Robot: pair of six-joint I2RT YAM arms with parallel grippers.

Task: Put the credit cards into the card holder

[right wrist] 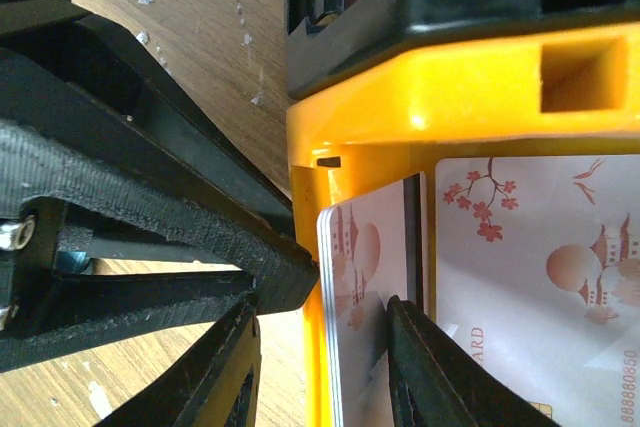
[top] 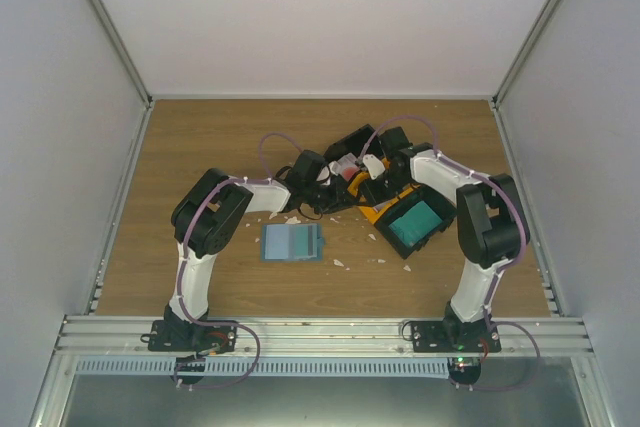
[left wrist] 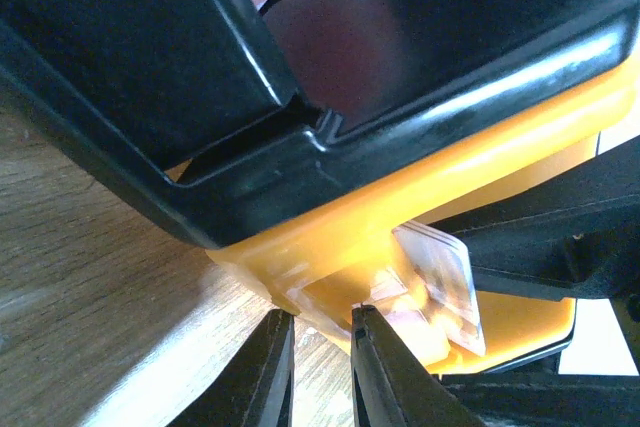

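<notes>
In the right wrist view a stack of white cards (right wrist: 358, 257) with a red floral print leans inside the yellow compartment (right wrist: 305, 127). A similar card (right wrist: 530, 247) lies flat beside it. Open, my right gripper straddles the leaning stack's near edge, one finger on each side. Against the yellow wall is my left gripper, its fingers close together, seemingly on the wall's rim; its fingertips partly hide the contact. The top view shows a blue-and-teal flat piece (top: 290, 242), likely the card holder, on the table below the left arm.
A black compartment (top: 352, 143) adjoins the yellow one at the back. Another black compartment (top: 410, 248) in front holds a teal piece (top: 415, 223). White scraps (top: 338, 263) are scattered on the table. Much of the wooden table at left is clear.
</notes>
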